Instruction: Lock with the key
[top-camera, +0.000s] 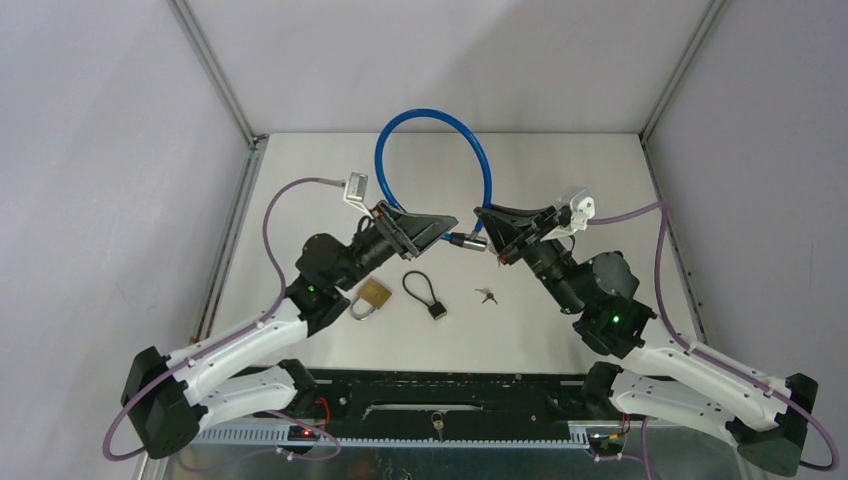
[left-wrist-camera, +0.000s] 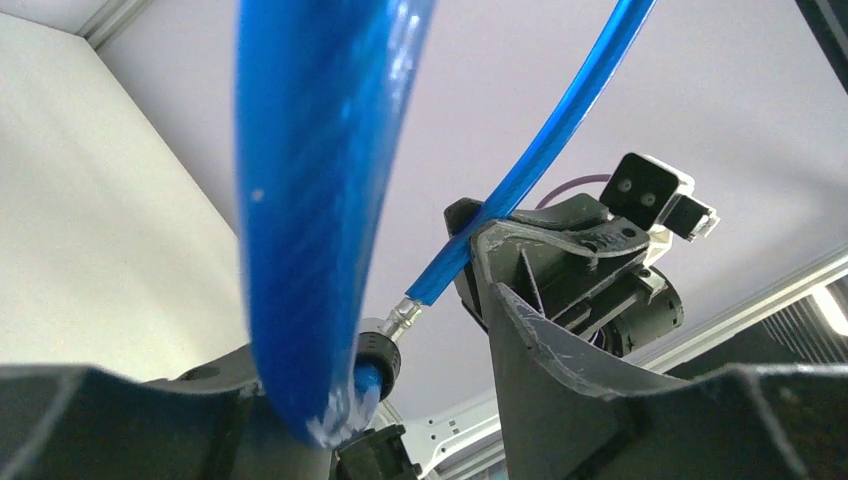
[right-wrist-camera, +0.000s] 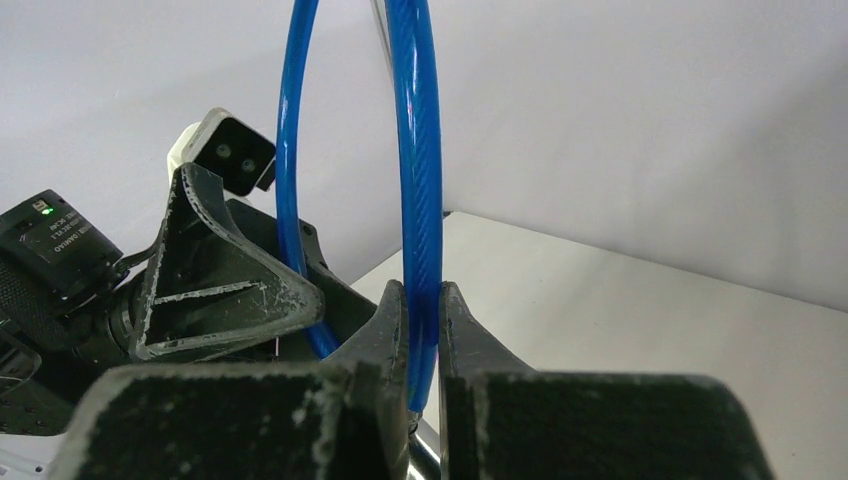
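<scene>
A blue cable lock (top-camera: 432, 113) forms an upright loop between the grippers, its black-and-silver lock body (top-camera: 467, 241) below. My right gripper is shut on one side of the blue cable, just above its metal end. My left gripper (top-camera: 430, 228) stands open; the cable's other side passes across it, and in the left wrist view it runs large and close between the spread fingers. Whether the fingers touch it is unclear. A small bunch of keys (top-camera: 487, 296) lies on the white table (top-camera: 560, 330).
A brass padlock (top-camera: 374, 294) and a black looped cable padlock (top-camera: 436, 309) lie on the table's middle-left. The table is clear along the back and right. White walls (top-camera: 120, 200) close in both sides and the back.
</scene>
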